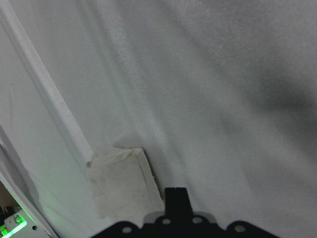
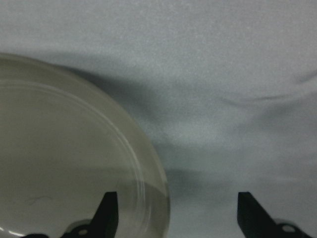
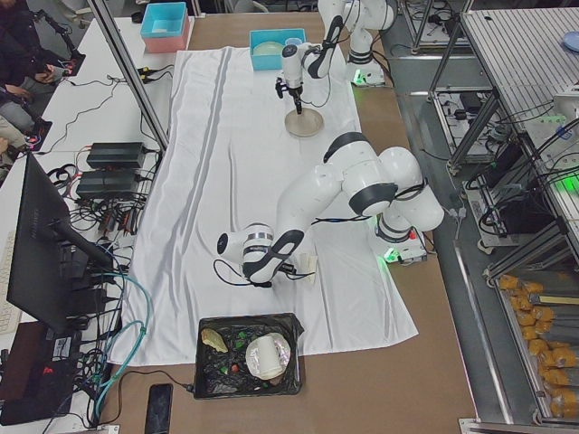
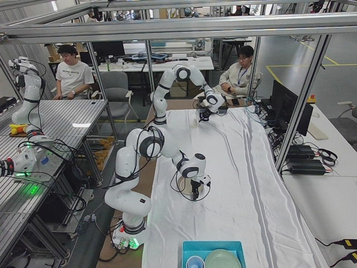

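My left gripper is shut, with nothing showing between its fingers, above the white cloth near a pale, flat paper-like piece (image 1: 121, 183). In the camera left view that arm is the nearer one. My right gripper stands open low at the edge of the round beige plate (image 2: 64, 144), one finger over the plate and the other over cloth. The plate also shows beneath that arm in the camera left view (image 3: 304, 127).
A black lined tray (image 3: 208, 362) with dishes and scraps sits at the near end. A blue bin (image 3: 267, 61) with dishes stands at the far end. Monitor (image 3: 41, 253) and cables crowd one side; the middle of the cloth (image 3: 235, 163) is largely clear.
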